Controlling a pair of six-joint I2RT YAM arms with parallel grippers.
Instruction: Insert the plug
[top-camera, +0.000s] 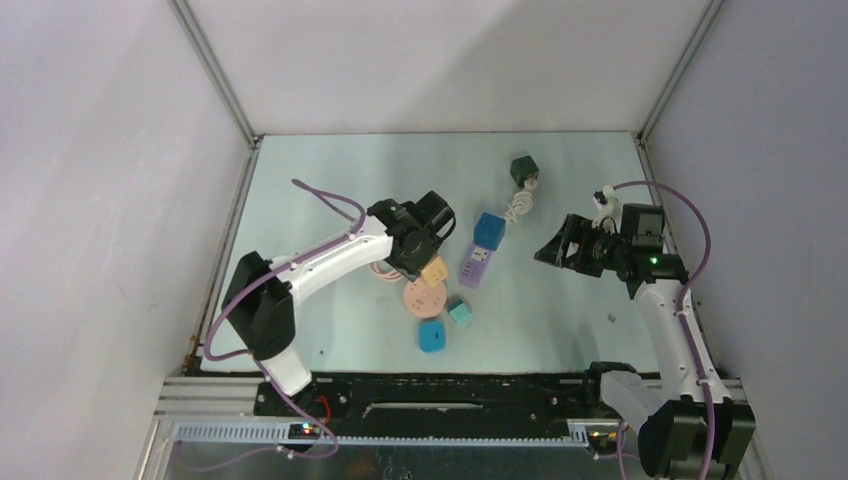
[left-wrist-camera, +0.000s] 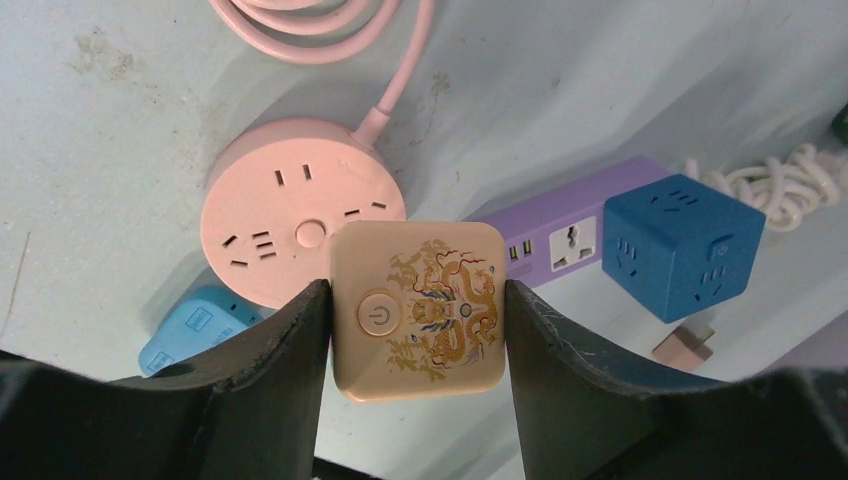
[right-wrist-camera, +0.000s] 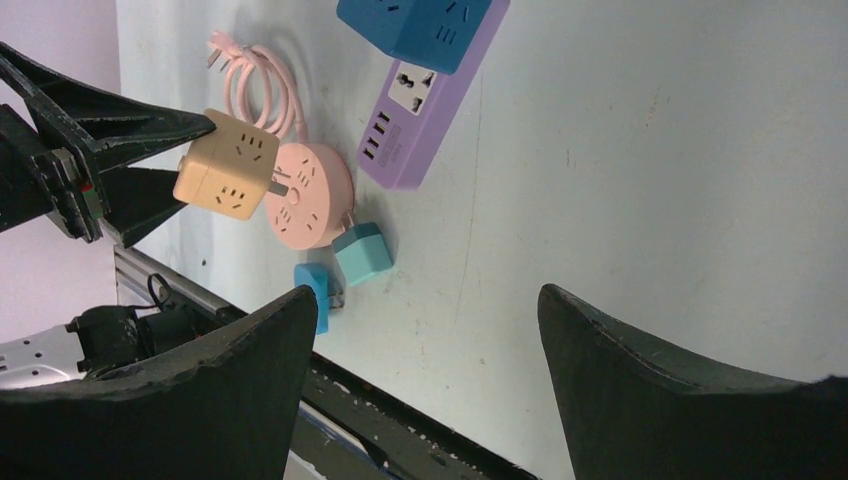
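Note:
My left gripper is shut on a beige cube plug adapter (top-camera: 433, 270) with a dragon print, held above the table near the round pink power strip (left-wrist-camera: 262, 205). Its prongs point sideways in the right wrist view. A purple power strip (top-camera: 474, 267) lies to its right, a blue cube (top-camera: 489, 231) at its far end. My right gripper (top-camera: 552, 247) hangs open over the right side of the table, empty.
A teal plug cube (right-wrist-camera: 362, 255) and a flat blue adapter (top-camera: 432, 336) lie toward the front. A dark green cube (top-camera: 523, 168) with coiled white cable stands at the back. The table's right front is clear.

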